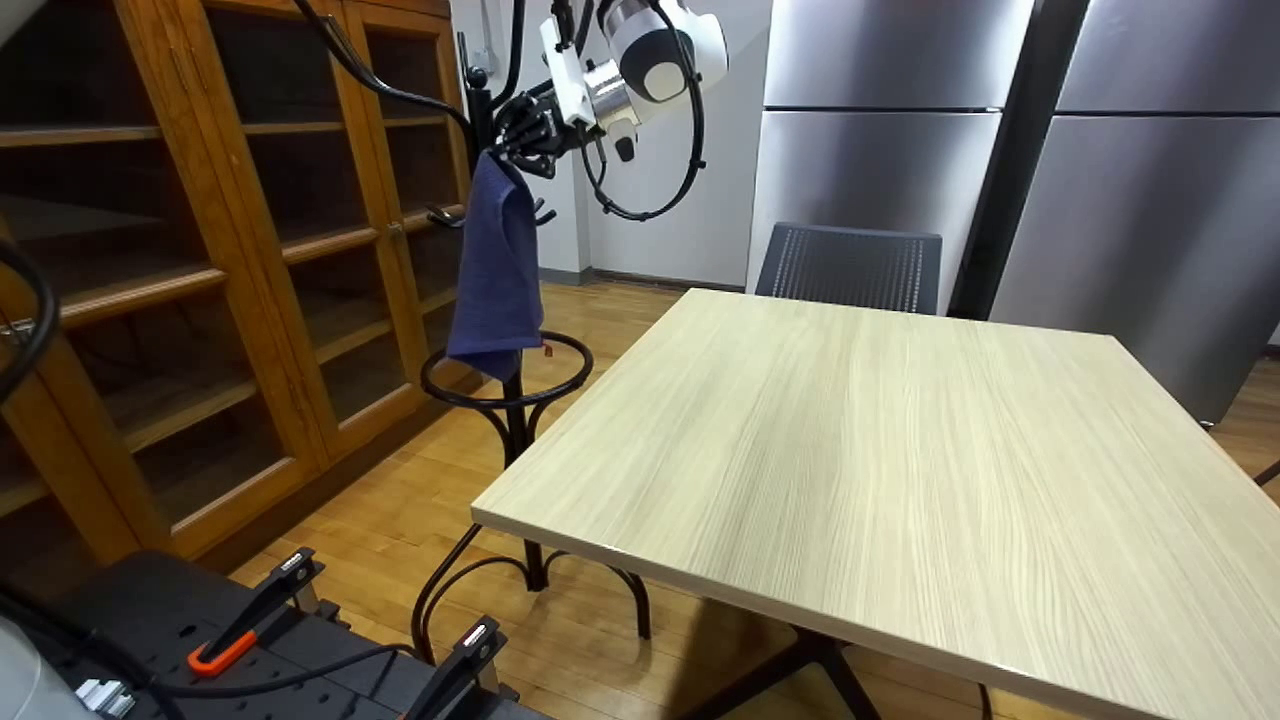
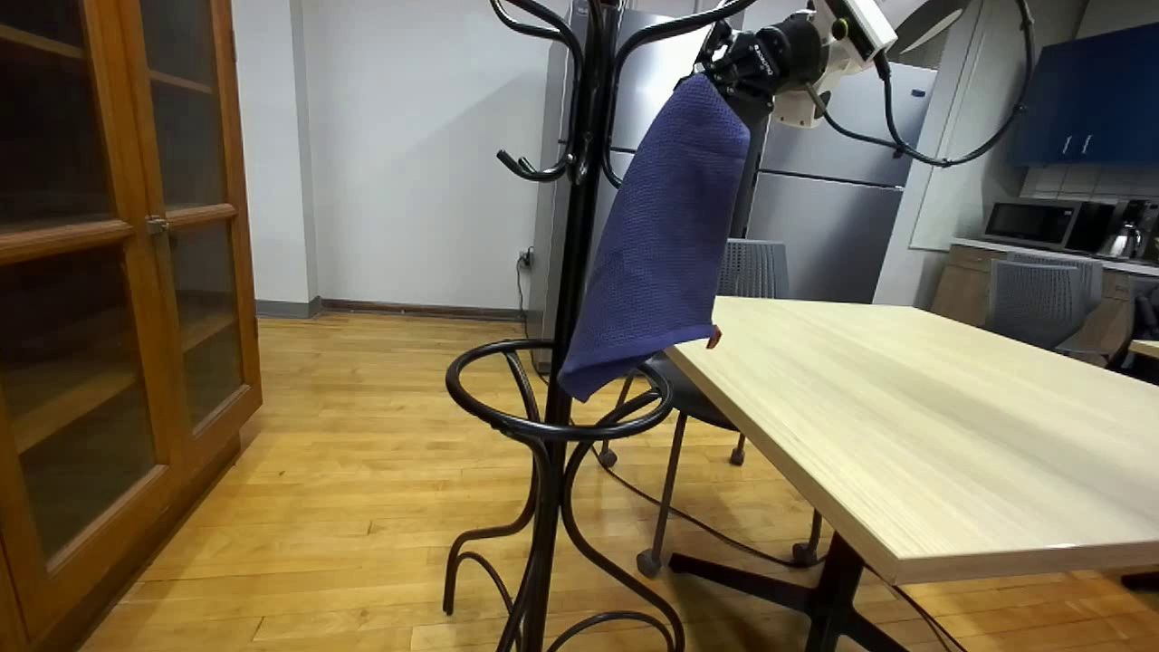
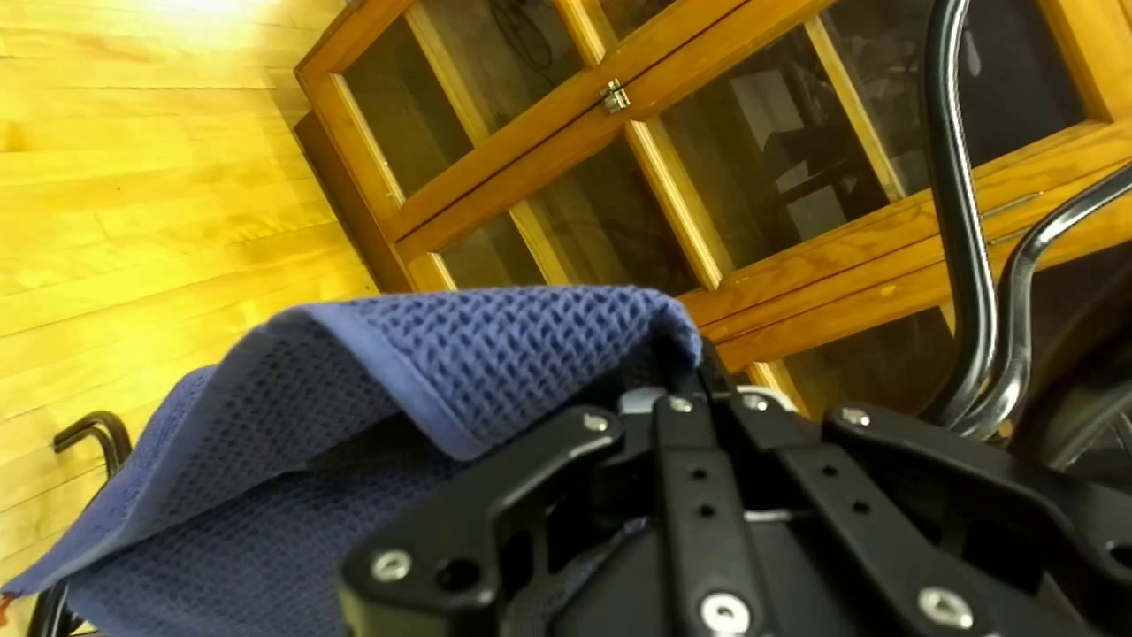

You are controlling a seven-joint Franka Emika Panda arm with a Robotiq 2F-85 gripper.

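Observation:
A blue-purple waffle-weave towel (image 1: pixel 498 264) hangs down from my gripper (image 1: pixel 501 154), which is shut on its top corner. In exterior view 2 the towel (image 2: pixel 663 234) drapes at a slant just beside the pole of a black coat rack (image 2: pixel 573 304), its lower end over the rack's ring. The wrist view shows the towel (image 3: pixel 509 340) folded over at the fingertips, its rest falling away to the lower left. Whether the towel touches the pole is hard to tell.
Curved rack hooks (image 2: pixel 538 163) stick out close to the gripper, and black rack arms (image 3: pixel 960 212) rise at right in the wrist view. A wooden glass-door cabinet (image 1: pixel 276 228) stands to the left. The pale table (image 1: pixel 888 456) is bare.

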